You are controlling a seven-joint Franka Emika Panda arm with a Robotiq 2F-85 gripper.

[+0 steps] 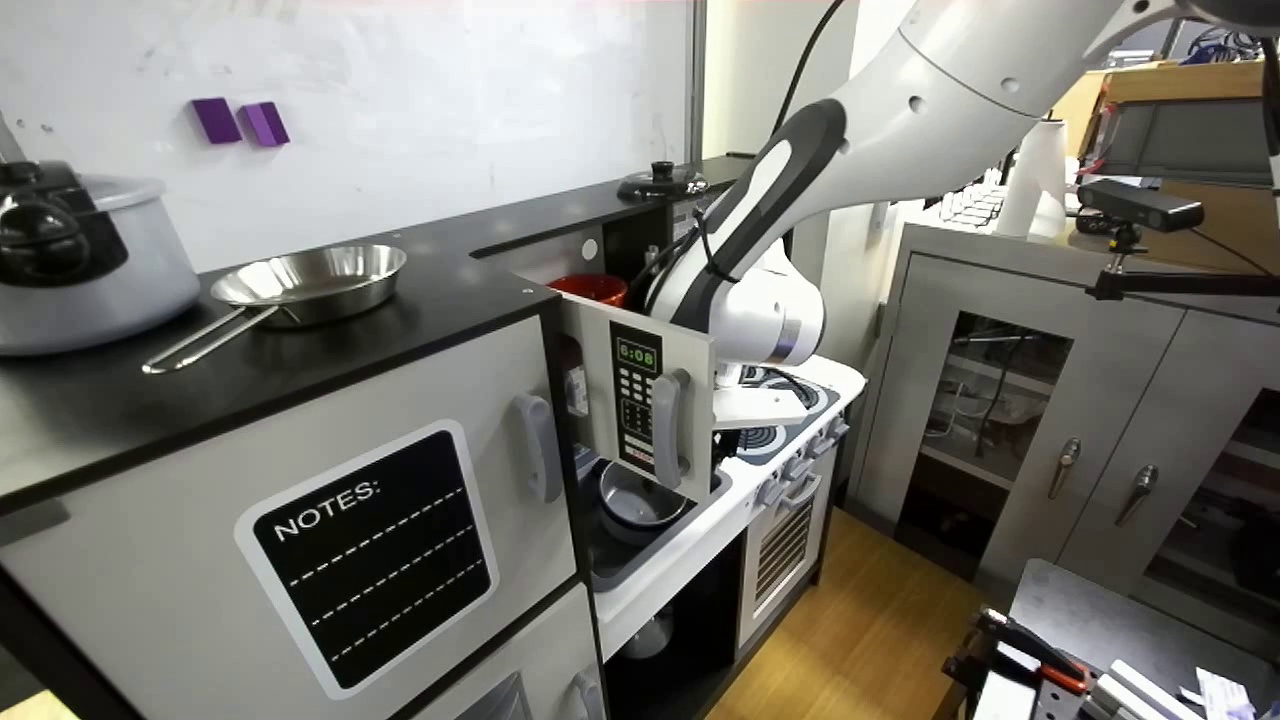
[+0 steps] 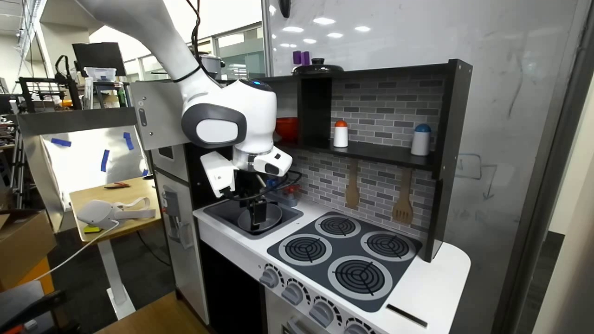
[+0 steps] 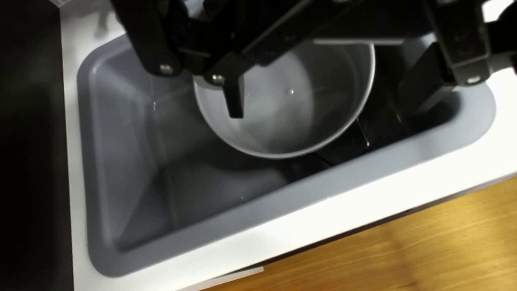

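Observation:
A round grey pot (image 3: 291,138) sits in the dark grey sink basin (image 3: 114,145). Above it my gripper stands open, one black finger (image 3: 235,99) over the pot's interior and the other beyond its opposite rim. The pot's rim shows between them. Exterior view 2 has the pot (image 2: 273,216) partly behind the gripper's dark fingers (image 2: 257,214); whether they touch it cannot be told. In exterior view 1 the pot (image 1: 639,494) shows below the open microwave door (image 1: 590,382), which hides most of the gripper.
Beside the sink lies a clear stove top (image 2: 320,271). A red bowl (image 2: 287,128) stands on the shelf behind the arm. The refrigerator side (image 2: 181,239) and microwave door stand close by. A steel pan (image 1: 324,288) rests on the upper counter.

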